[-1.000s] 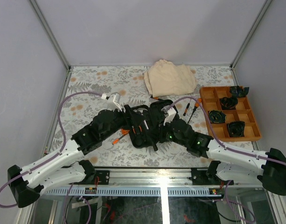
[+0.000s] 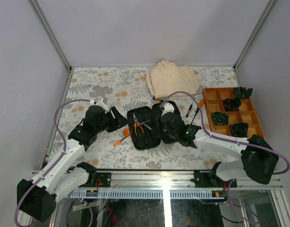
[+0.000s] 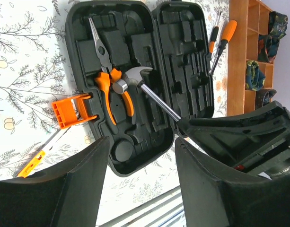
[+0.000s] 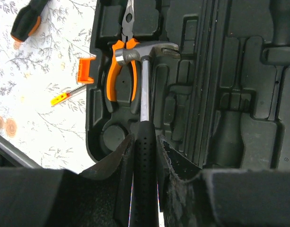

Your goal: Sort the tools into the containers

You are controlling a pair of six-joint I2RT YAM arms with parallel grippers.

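Note:
A hammer (image 3: pixel 159 100) with steel head and dark handle has its head over the orange-handled pliers (image 3: pixel 105 85) in the black toolbox (image 3: pixel 76 61). In the right wrist view the hammer's black handle (image 4: pixel 145 161) runs between the fingers of my right gripper, which sit against both its sides. My left gripper (image 2: pixel 120 117) hangs left of the toolbox, fingers apart and nothing between them. By the toolbox's left side lies a yellow-orange tool (image 3: pixel 33 163). Two orange-and-black screwdrivers (image 2: pixel 197 111) (image 2: pixel 189 110) lie right of the toolbox.
A wooden compartment box (image 2: pixel 213 100) with several dark cable bundles stands on the right. Folded beige cloth (image 2: pixel 172 79) lies at the back. The patterned table is clear at the back left.
My left gripper has withdrawn leftward from over the toolbox, uncovering the pliers. The right arm has shifted slightly left and back, and the hammer is now at the right gripper.

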